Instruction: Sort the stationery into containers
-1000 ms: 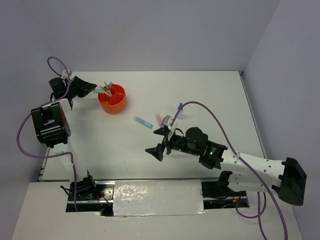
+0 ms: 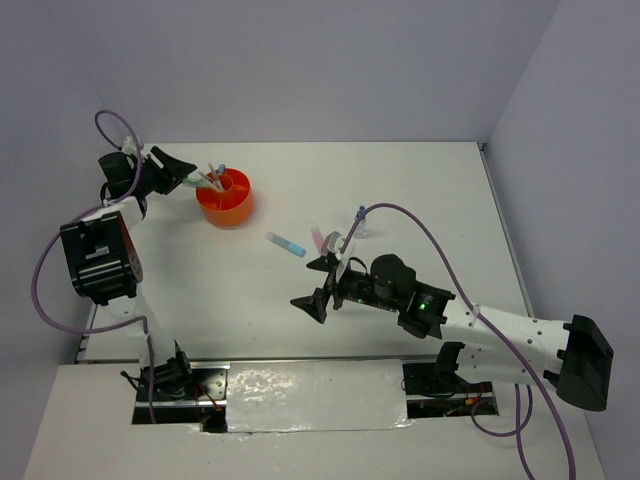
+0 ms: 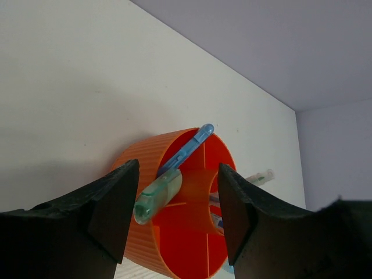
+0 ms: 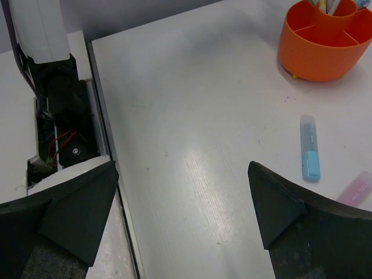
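Note:
An orange compartmented holder [image 2: 226, 208] at the back left holds several items; in the left wrist view a green cylindrical item [image 3: 152, 200] leans out over its rim beside a blue pen [image 3: 193, 142]. My left gripper is open at the holder's left, fingers either side of the green item's end; contact is not clear. A blue-capped item [image 2: 285, 244] and a pink one [image 4: 356, 189] lie on the table, and a blue item [image 2: 360, 223] is at the right. My right gripper [image 2: 312, 283] stands open above the table, empty.
The white table [image 2: 200, 300] is clear in front and at the back right. Walls rise behind and at both sides.
Over the last second my left gripper's fingers have parted, with slight shifts of the arm. The right arm has not moved.

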